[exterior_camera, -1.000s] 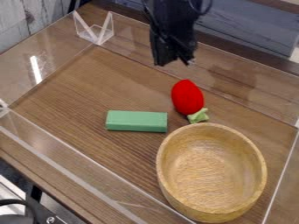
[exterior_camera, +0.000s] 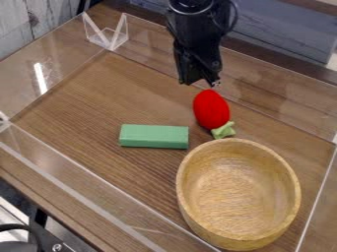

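My gripper hangs from the dark arm over the upper middle of the table, shut, with nothing seen between its fingers. Just below and right of it lies a red strawberry-like object with a green leafy end. A green block lies left of that, and a round yellow bowl occupies the lower right.
The wooden table has free room on the left and at the right behind the bowl. A clear bracket stands at the top left edge. Dark cables show at the lower left corner.
The gripper has shifted a little over the last second, staying above and behind the red object. The objects on the table have not moved.
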